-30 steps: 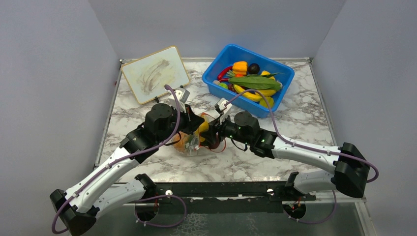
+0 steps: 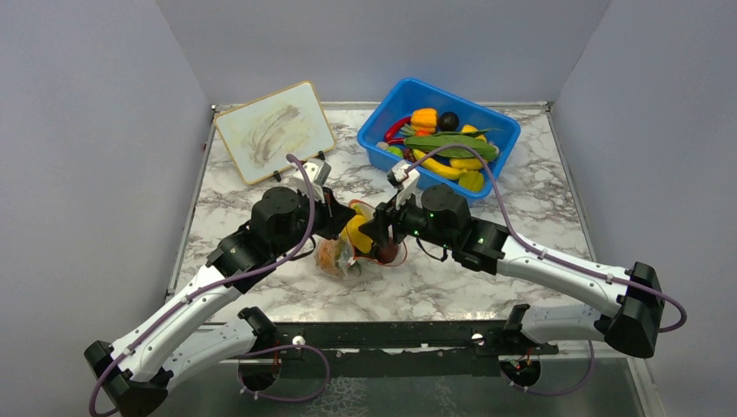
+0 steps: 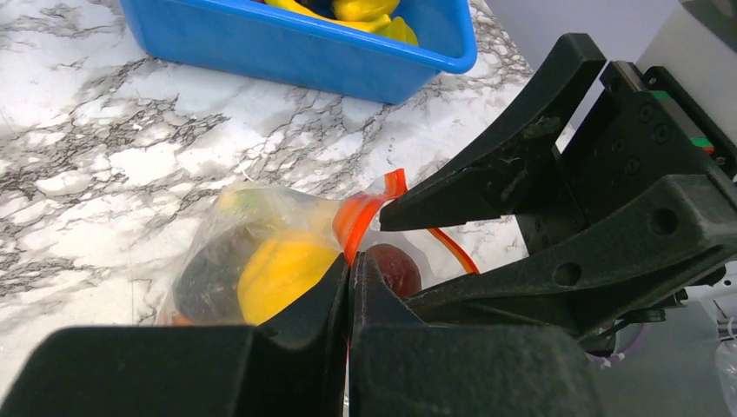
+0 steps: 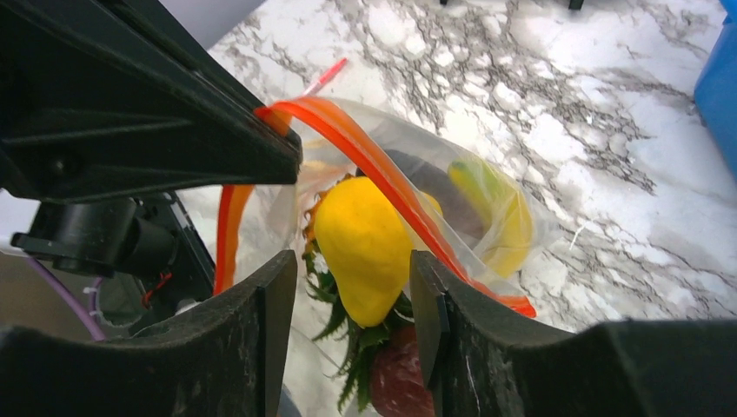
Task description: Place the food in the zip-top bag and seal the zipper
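My left gripper is shut on the orange zip rim (image 3: pixel 361 221) of a clear bag (image 3: pixel 195 243), which lies on its side with its mouth facing right. A yellow food piece (image 4: pixel 365 248) sits inside it, beside darker and yellow-green pieces. At the bag's mouth, low down, rests a dark red round food (image 4: pixel 400 373) with green leaves (image 4: pixel 348 347) near it. My right gripper stands open in front of the mouth. The yellow piece shows beyond its gap, and no item appears gripped.
A blue bin (image 2: pixel 504 143) with several vegetables and fruits stands at the back right. Behind the left arm leans a white board (image 2: pixel 276 130). The marble table (image 2: pixel 417 295) is clear in front and at right.
My right gripper has drawn back slightly towards the right. The dark red food shows more clearly below it. My left gripper shifted slightly left.
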